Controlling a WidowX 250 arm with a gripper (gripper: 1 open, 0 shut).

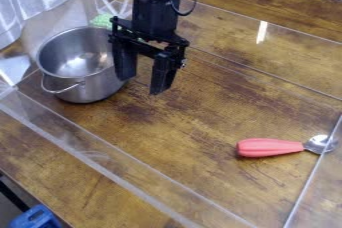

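The black gripper (148, 72) hangs over the wooden table, just right of a steel pot (83, 64), its two fingers spread apart with nothing seen between them. A pink-handled spoon (271, 147) lies at the lower right of the table, well away from the gripper.
A green item (104, 20) sits behind the pot. A blue object (38, 218) is at the bottom left corner. Clear panels edge the work area. The middle and front of the wooden table (174, 162) are otherwise bare.
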